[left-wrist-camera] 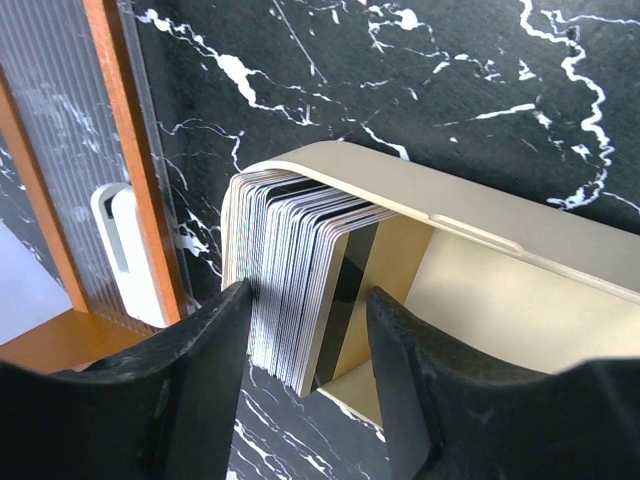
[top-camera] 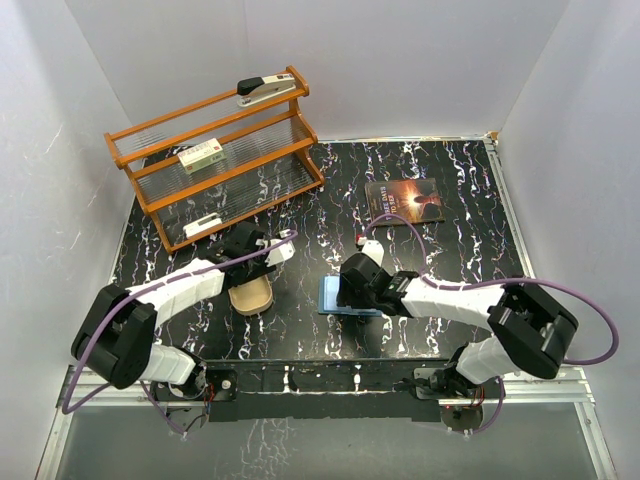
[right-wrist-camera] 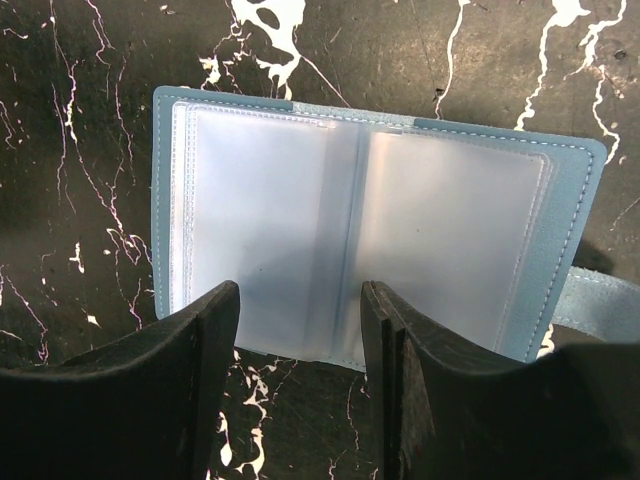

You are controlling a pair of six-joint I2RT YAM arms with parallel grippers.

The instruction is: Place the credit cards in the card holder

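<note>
A stack of white-edged credit cards (left-wrist-camera: 295, 270) stands at one end of a beige box (left-wrist-camera: 500, 300); my left gripper is at it, fingers apart, one fingertip against the stack's side, the other beside the dark end card. The blue card holder (right-wrist-camera: 260, 210) lies open on the marble table with clear, apparently empty sleeves. My right gripper hangs over it, open, with nothing visible between its fingers.
A wooden shelf (top-camera: 220, 175) with a stapler (top-camera: 263, 87) and small boxes stands at the back left. A book (top-camera: 405, 200) lies at the back right. The front middle table is fairly clear.
</note>
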